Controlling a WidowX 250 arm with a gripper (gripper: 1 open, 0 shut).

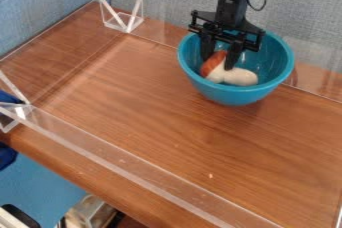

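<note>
A teal bowl (234,90) stands on the wooden table at the back right. In it lie an orange-red object (211,64) and a pale, rounded object (239,77). My black gripper (230,58) reaches down into the bowl from above, its fingers at the orange-red object. It looks shut on that object, though the fingertips are partly hidden by it and by the bowl.
The wooden table (160,142) is clear in the middle and front. Clear plastic edging runs along its back and left. A grey wall stands behind, a blue one at the left. Some objects lie beyond the left edge, lower down.
</note>
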